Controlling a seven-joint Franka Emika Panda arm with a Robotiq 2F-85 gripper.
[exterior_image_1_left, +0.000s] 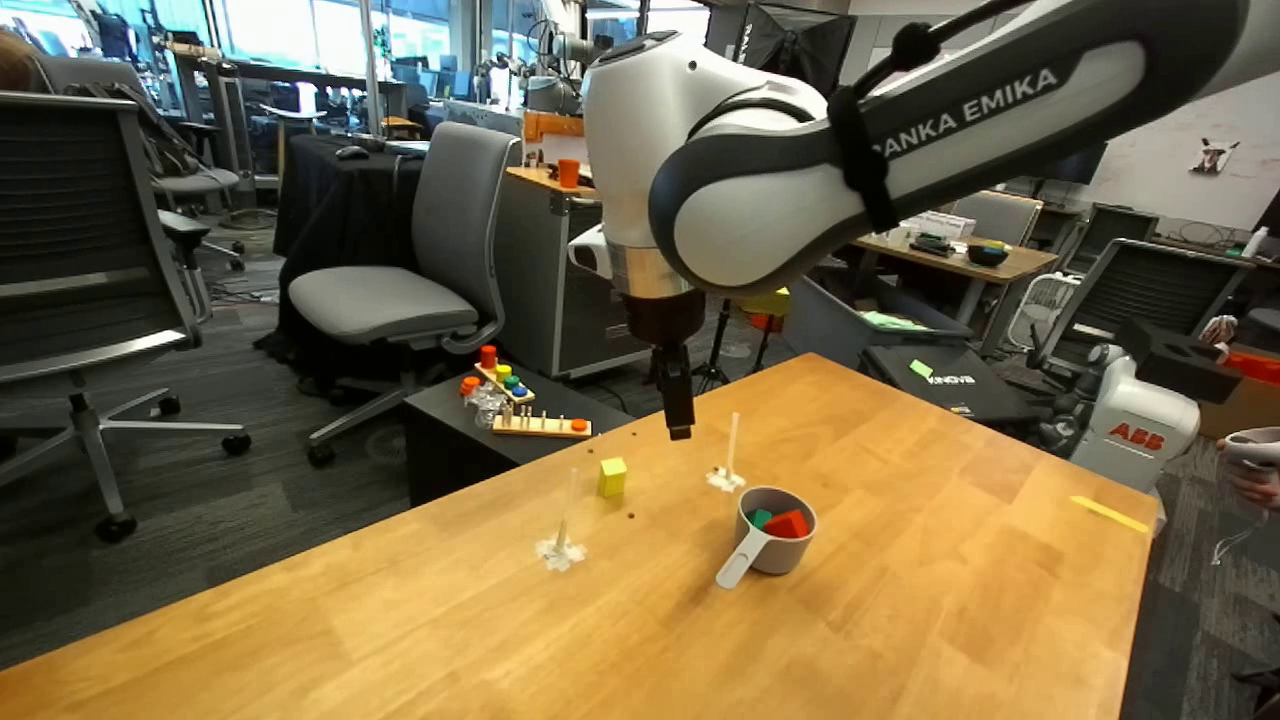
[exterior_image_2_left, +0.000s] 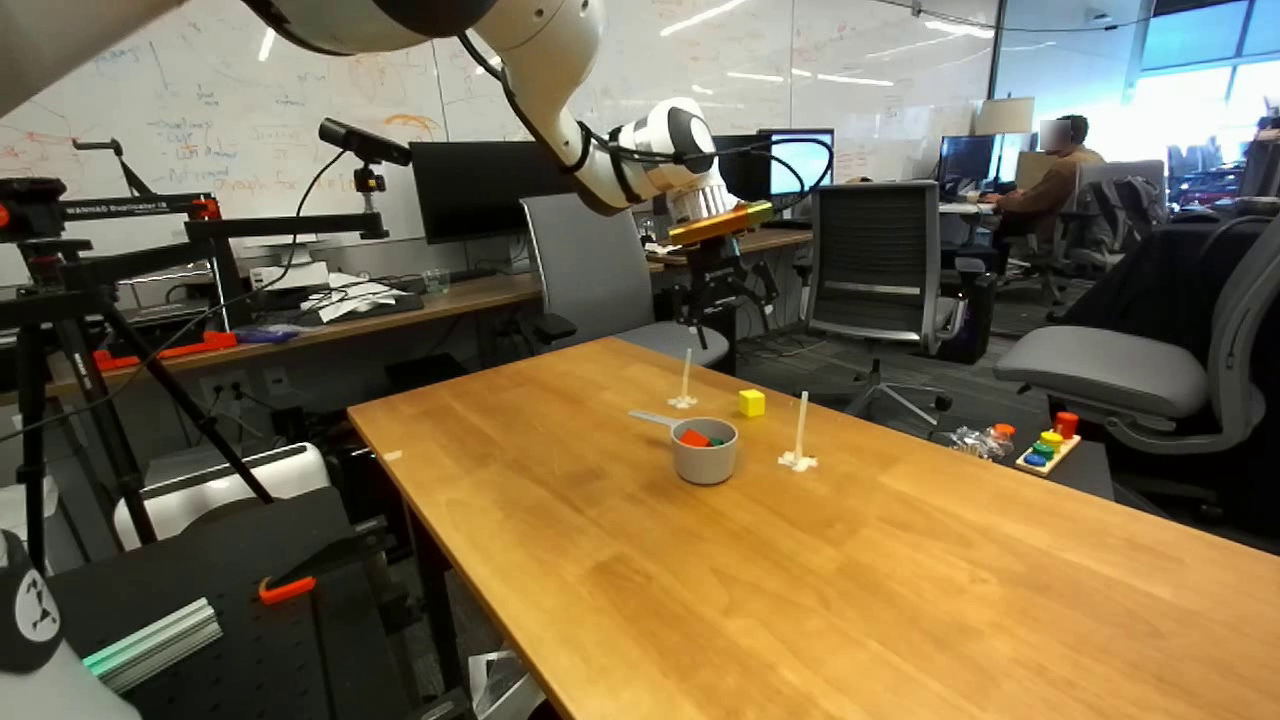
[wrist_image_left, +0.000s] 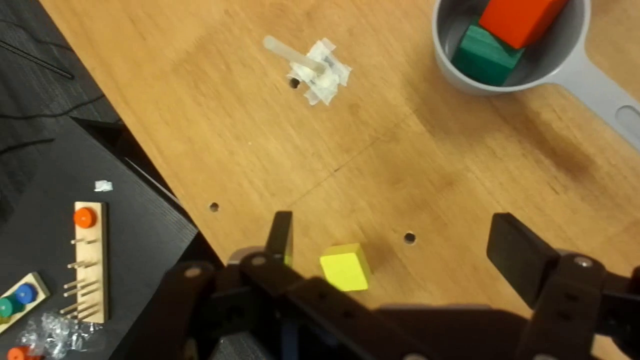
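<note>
A yellow block (exterior_image_1_left: 613, 478) rests on the wooden table, between two upright pegs and near the table's edge. In the wrist view this yellow block (wrist_image_left: 345, 268) appears between the fingers' lines, closer to the left finger (wrist_image_left: 280, 235), but well below them. My gripper (exterior_image_1_left: 679, 432) hangs in the air above the table, open and empty; the right finger (wrist_image_left: 519, 258) stands far from the left one. The grey cup (exterior_image_1_left: 786, 554) with a handle stands upright on the table, apart from the gripper. Inside it lie a red block (wrist_image_left: 522, 20) and a green block (wrist_image_left: 487, 55).
One thin peg (exterior_image_1_left: 733, 446) rises from a taped base near the cup; another peg (exterior_image_2_left: 801, 426) stands on the yellow block's other side. Beyond the table edge, a low black stand (wrist_image_left: 141, 240) carries peg toys. Much of the tabletop (exterior_image_2_left: 864, 576) is clear.
</note>
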